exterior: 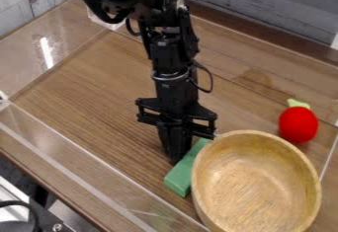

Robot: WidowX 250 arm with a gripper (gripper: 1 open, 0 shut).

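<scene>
My black gripper (177,142) reaches down from the top centre, its tips low at the wooden table, just behind a green block (183,177). It looks shut; whether anything is between the fingertips is hard to tell, as they are dark and small. The green block lies against the left side of a large wooden bowl (258,192), partly hidden by it.
A red tomato-like object (298,125) with a green top lies behind the bowl at the right. The table (79,98) is clear on the left, but for a transparent plastic holder at the back, partly hidden by my arm. A dark cable lies beyond the table's lower left edge.
</scene>
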